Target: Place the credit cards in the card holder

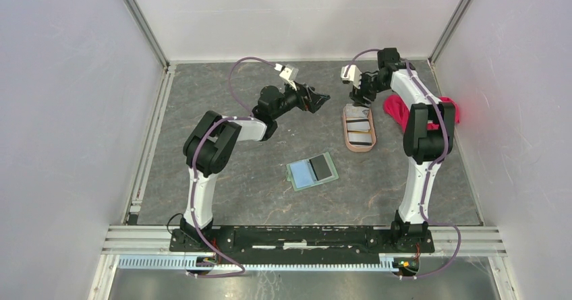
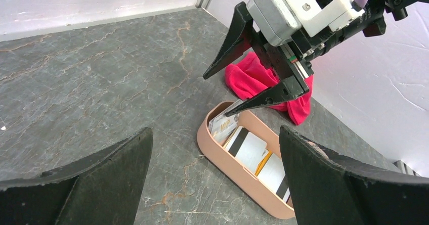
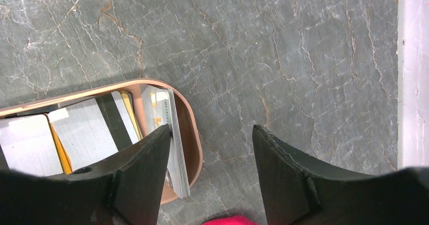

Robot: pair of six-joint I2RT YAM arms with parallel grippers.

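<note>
Several cards, white with black stripes among them [image 3: 83, 129], lie in a pink-brown oblong tray [image 2: 227, 162]. At the tray's far end a stack of pale cards [image 3: 177, 149] leans near the curved wall. Over that end my right gripper stands open, its fingers empty; one fingertip overlaps the pale stack in view, and contact cannot be told. Left of the tray, my left gripper [image 1: 320, 104] hangs open over bare table with nothing between its fingers. An opened green-edged holder with light blue and black faces [image 1: 312, 172], perhaps the card holder, lies nearer the front.
A crumpled red cloth [image 1: 445, 114] lies right of the tray, partly under the right arm. Walls close in the grey table [image 1: 283, 199] at the back and sides. Free table stretches left of the tray and around the green-edged holder.
</note>
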